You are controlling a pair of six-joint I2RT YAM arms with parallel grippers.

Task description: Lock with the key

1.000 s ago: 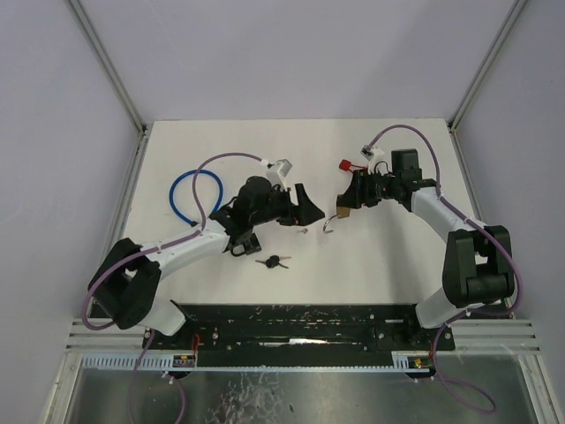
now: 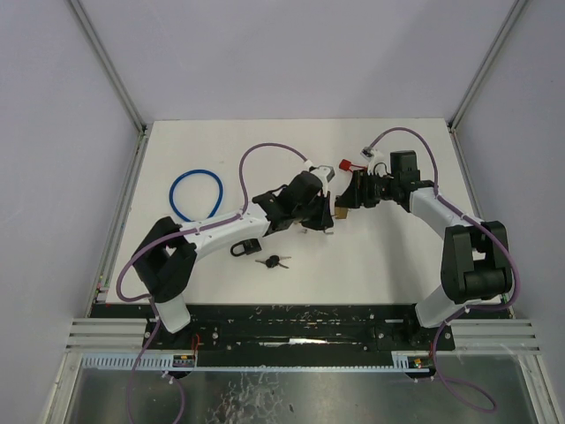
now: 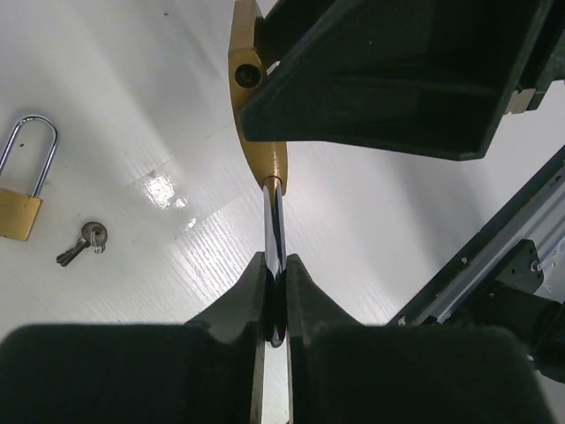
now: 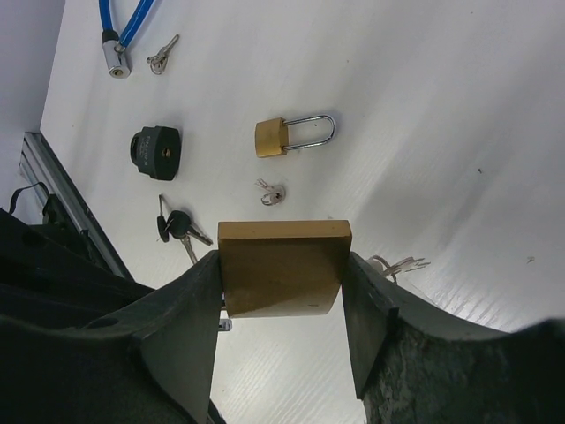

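My right gripper (image 2: 352, 196) is shut on a brass padlock body (image 4: 282, 261), which fills the space between its fingers. In the left wrist view that lock's brass body (image 3: 260, 150) is seen edge-on, with a shiny shackle (image 3: 274, 216) running down from it into my left gripper, which is shut on that shackle. On the table lie a smaller brass padlock (image 4: 271, 137), a small key set (image 4: 273, 193), black-headed keys (image 4: 179, 224) and another silver key set (image 3: 94, 237). I cannot tell which keys fit the held lock.
A blue cable lock (image 2: 177, 190) lies at the left, with a black lock (image 4: 157, 152) nearer the middle. A red object (image 2: 346, 166) sits behind my right gripper. The table's front centre is mostly clear.
My left gripper has moved right from apart to meet the lock held by the right gripper, and is now shut on its shackle. The right arm has barely moved.
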